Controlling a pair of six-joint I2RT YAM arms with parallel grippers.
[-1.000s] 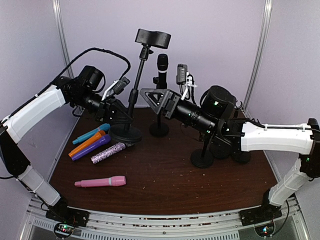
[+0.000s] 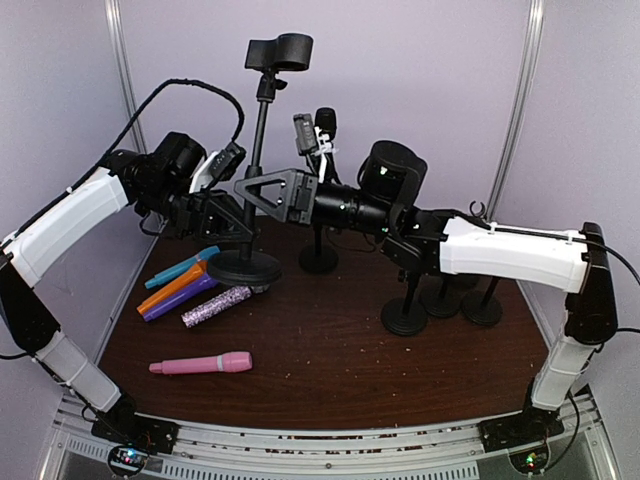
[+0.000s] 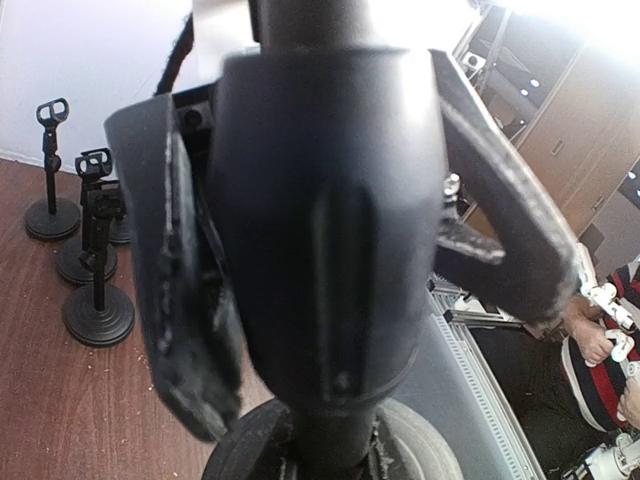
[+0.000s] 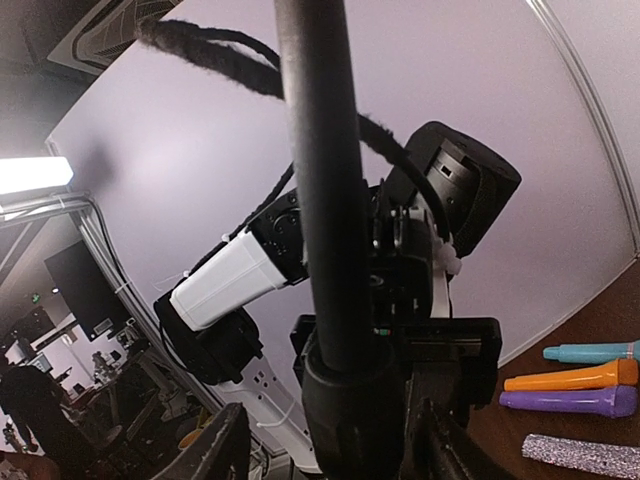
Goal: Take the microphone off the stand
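Note:
A black stand (image 2: 259,135) with an empty holder (image 2: 277,53) on top is raised upright, its round base (image 2: 242,270) below my left gripper (image 2: 235,225), which is shut on its lower column; the collar (image 3: 325,220) fills the left wrist view. My right gripper (image 2: 260,190) is beside the pole (image 4: 325,200), part open, its fingertips either side of the collar (image 4: 350,420) in the right wrist view; whether it touches cannot be told. A black microphone (image 2: 325,122) sits in another stand at the back, partly hidden by my right arm.
Loose microphones, blue (image 2: 175,270), orange (image 2: 170,292), purple (image 2: 180,298), glittery (image 2: 215,305) and pink (image 2: 200,365), lie on the left of the table (image 2: 350,380). Several stands (image 2: 404,318) stand at right. The front centre is clear.
My left gripper has shifted left with the stand, which has risen slightly. My right gripper has moved left and up to the pole.

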